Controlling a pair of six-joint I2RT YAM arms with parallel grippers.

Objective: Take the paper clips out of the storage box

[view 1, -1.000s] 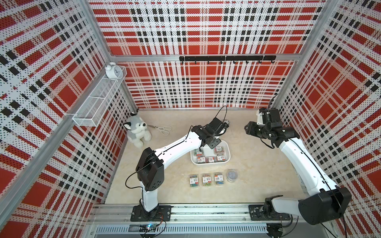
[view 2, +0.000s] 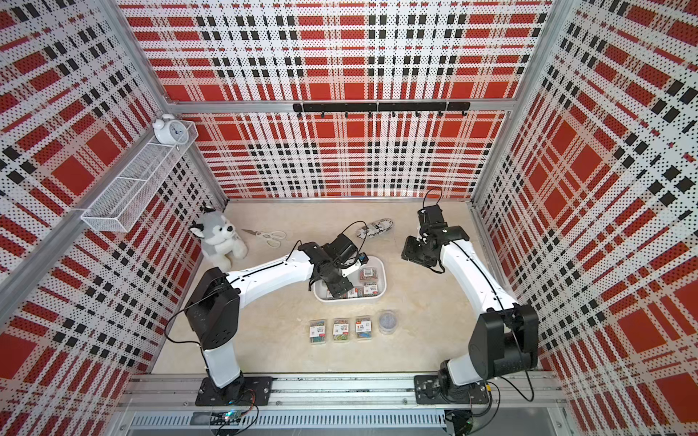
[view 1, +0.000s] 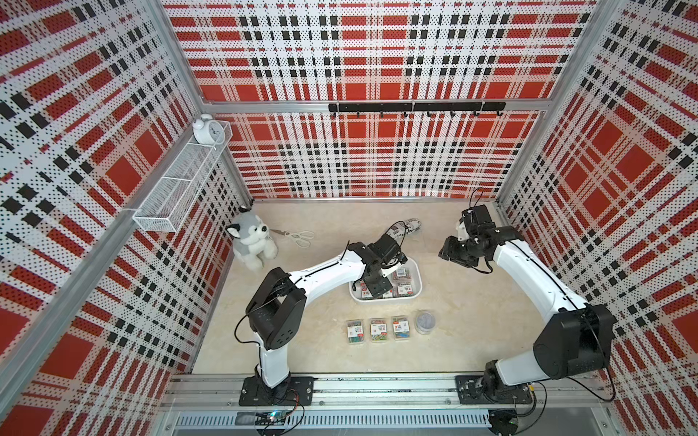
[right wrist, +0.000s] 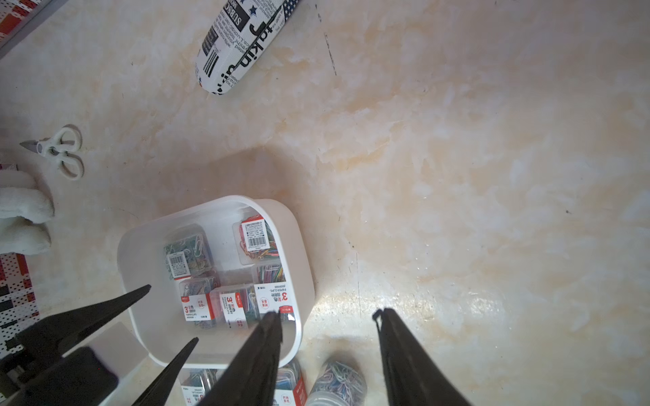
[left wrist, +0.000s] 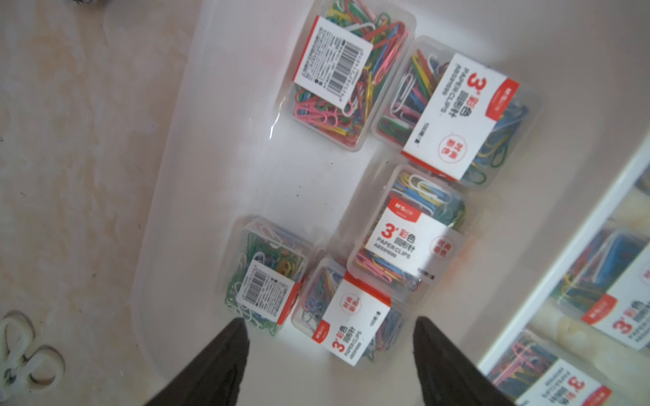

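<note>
The white storage box holds several clear cases of coloured paper clips. My left gripper is open, low over the box, its fingertips either side of a clip case near the bottom of the left wrist view; nothing shows held. My right gripper stands open and empty above the table, right of the box. Several more clip cases lie in a row in front of the box, beside a round clear container.
A husky plush and white-handled scissors lie at the back left. A printed oblong item is behind the box. The table on the right is clear; a wire shelf with a clock hangs on the left wall.
My left gripper has come down into the box and slightly left. My right arm has moved left and lower, toward the box.
</note>
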